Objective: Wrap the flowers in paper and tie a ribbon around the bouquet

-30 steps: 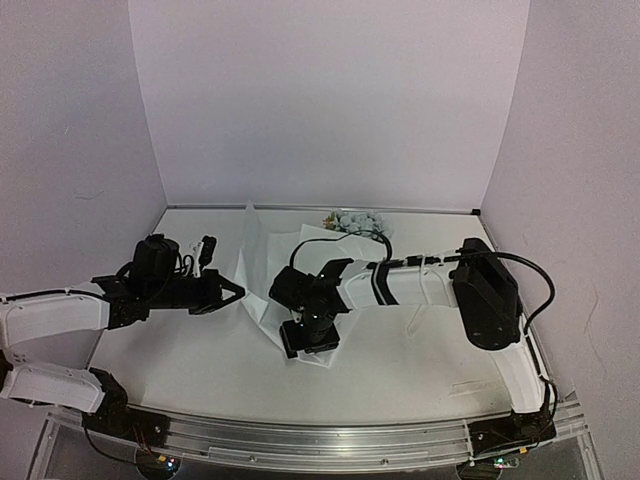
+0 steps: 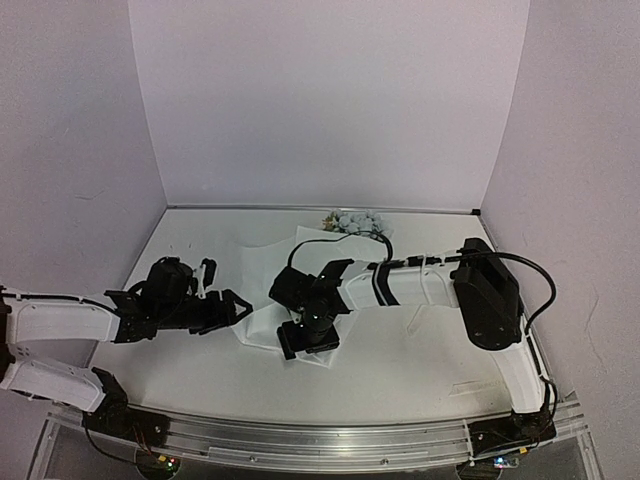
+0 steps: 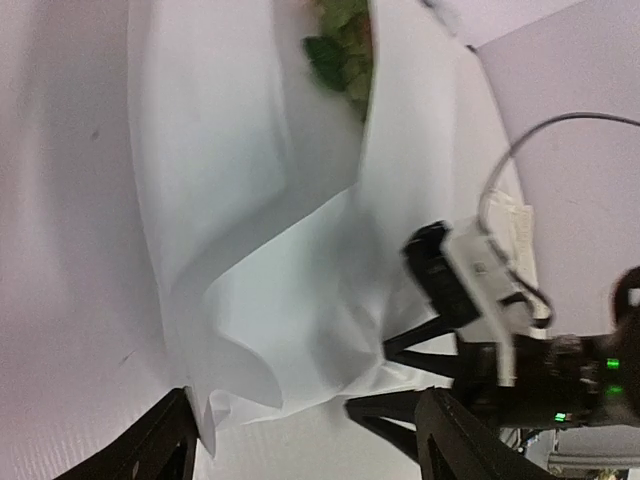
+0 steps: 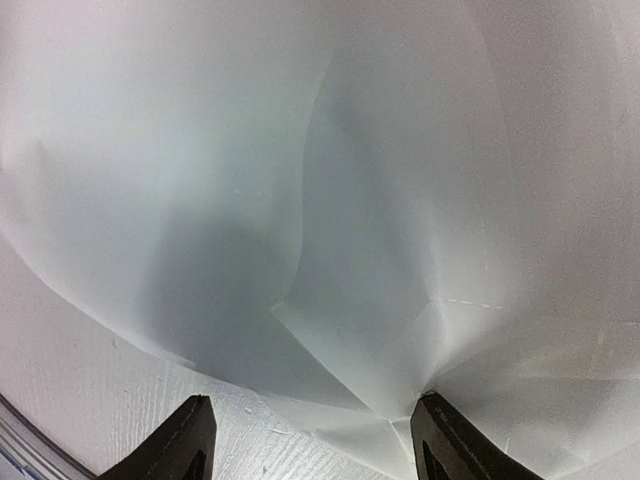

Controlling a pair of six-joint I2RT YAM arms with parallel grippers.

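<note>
The bouquet's pale blue flowers show at the back of the table, in the open end of the white wrapping paper. Its green leaves appear at the top of the left wrist view. My left gripper is open at the paper's left edge; in the left wrist view that edge passes close beside one finger, and I cannot tell whether they touch. Low over the front part of the paper, my right gripper is open, with a paper fold near one fingertip.
A black cable loops from the right arm across the paper, near the flowers. The table is bare at right and front left. A metal rail runs along the front edge.
My left gripper came nearer the front. The paper's left flap, upright before, now lies lower and spread to the left. The right arm stays nearly still.
</note>
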